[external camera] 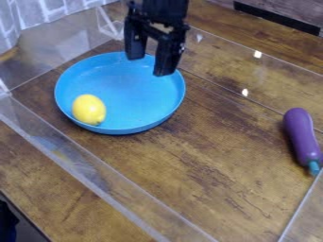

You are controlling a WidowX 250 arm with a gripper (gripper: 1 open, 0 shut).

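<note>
A yellow lemon-like object (89, 110) lies in the left part of a round blue bowl (136, 113) on the wooden table. The dark gripper (151, 52) hangs over the back part of the bowl. Its finger parts are dark and slightly blurred; they are apart, with a gap between them.
A purple eggplant-like object (300, 137) with a teal end lies at the right edge. Clear plastic walls run along the left and lower sides. The wooden table (214, 180) is bare in the middle and at the front right.
</note>
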